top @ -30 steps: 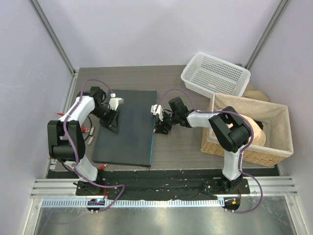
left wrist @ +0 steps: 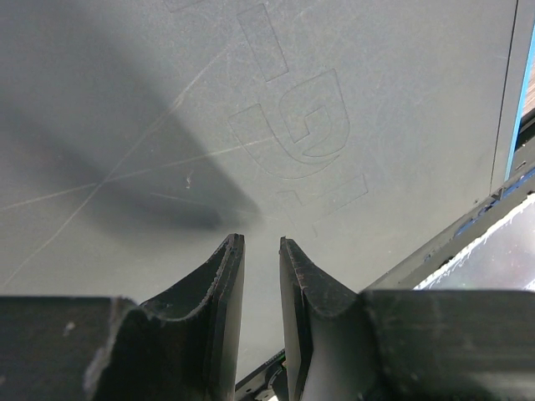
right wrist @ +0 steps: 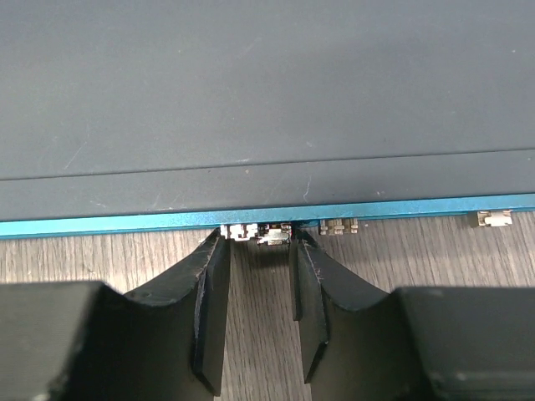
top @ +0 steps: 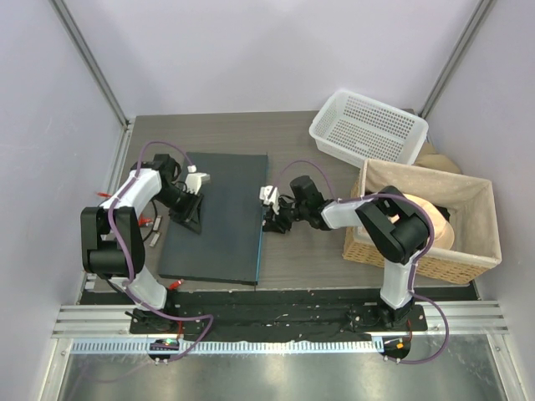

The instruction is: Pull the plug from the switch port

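A dark grey switch [top: 216,242] lies flat, its blue-edged side [right wrist: 117,222] facing my right arm. In the right wrist view small metal connectors [right wrist: 272,234] sit along that edge. My right gripper is at them, fingers apart on either side of the middle connectors; whether they touch is unclear. In the left wrist view my left gripper is part open above the switch's top [left wrist: 393,109], nothing between its fingers.
A white perforated basket [top: 368,125] stands at the back right, a wicker box [top: 435,263] with a lining at the right. Small loose items [top: 155,239] lie left of the switch.
The right gripper has moved slightly toward the front along the switch's edge. The left arm looks almost unchanged.
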